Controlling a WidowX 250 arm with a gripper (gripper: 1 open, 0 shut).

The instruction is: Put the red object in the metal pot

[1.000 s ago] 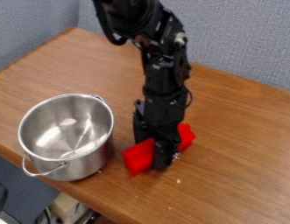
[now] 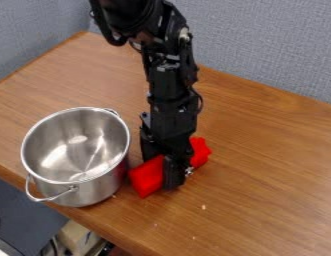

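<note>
The red object (image 2: 148, 178) lies on the table just right of the pot, its lower left end close to the pot's wall. Its other end shows at the right of the gripper. My gripper (image 2: 173, 180) is down over its middle, pointing at the table, with fingers on or around it. The dark fingers hide the middle of the red object, so I cannot make out whether they are closed on it. The metal pot (image 2: 104, 188) stands upright at the left, empty inside, its wire handle hanging down on the near side.
The wooden table (image 2: 268, 165) is clear on the right and at the back left. Its front left edge runs close by the pot, with dark items (image 2: 14, 220) beyond it. A grey wall panel (image 2: 261, 45) stands behind the table.
My gripper and the red object have moved a little to the left, towards the pot. The pot has stayed in place.
</note>
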